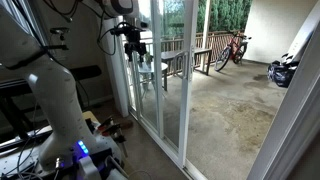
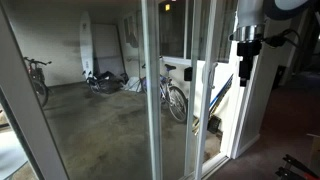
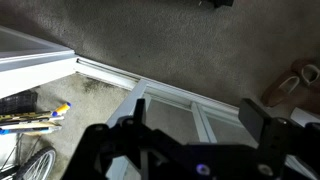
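My gripper shows at the bottom of the wrist view, its two dark fingers wide apart with nothing between them. Below it run the pale door frame and its floor track (image 3: 110, 72). In exterior view 1 the gripper (image 1: 138, 50) hangs at upper left, in front of the glass. A sliding glass door with a white frame (image 1: 188, 95) stands to its right, with a pale handle (image 1: 187, 66) on the upright. From the other side, the gripper (image 2: 244, 80) points down beside the white door uprights (image 2: 154, 90). Contact with the door cannot be made out.
Beyond the doorway lies a bare concrete floor (image 1: 230, 110), with a red bicycle (image 1: 232, 50) and a dark bag (image 1: 283, 70) at the back. Brown shoes (image 3: 290, 82) lie on the carpet at right in the wrist view. Long, thin items (image 3: 35, 120) and a bicycle wheel (image 3: 40, 163) are at left.
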